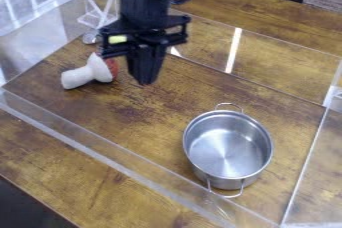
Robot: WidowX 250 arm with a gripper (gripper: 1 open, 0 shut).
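Note:
My dark gripper [142, 52] hangs from the upper middle over the wooden table, fingers pointing down; whether anything is between them is hard to make out. Just left of it a white object with a reddish part [83, 75] lies on the table. Behind the gripper a yellow-green item [118, 39] is partly hidden. A steel pot [227, 148] with two wire handles stands at the lower right.
Clear plastic walls [160, 172] border the work area on the front and sides. A white wire-like item [96, 14] stands at the back left. The middle and back right of the table are free.

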